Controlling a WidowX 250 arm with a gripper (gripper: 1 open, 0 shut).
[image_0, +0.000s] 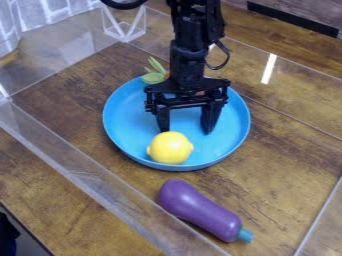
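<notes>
The black gripper (187, 112) reaches down into the blue plate (134, 126), its fingers spread open above the back and middle of it; whether anything lies between them is hidden. A yellow round toy (170, 147) sits at the front of the plate, just below the gripper. At the back edge of the plate, partly hidden by the arm, is a green leafy item (154, 72). A purple eggplant toy (197, 207) with a teal tip lies on the wooden table in front of the plate.
A clear plastic edge (80, 175) runs diagonally along the left. A small clear plastic bracket (120, 20) stands at the back left. The table right of the plate is mostly bare.
</notes>
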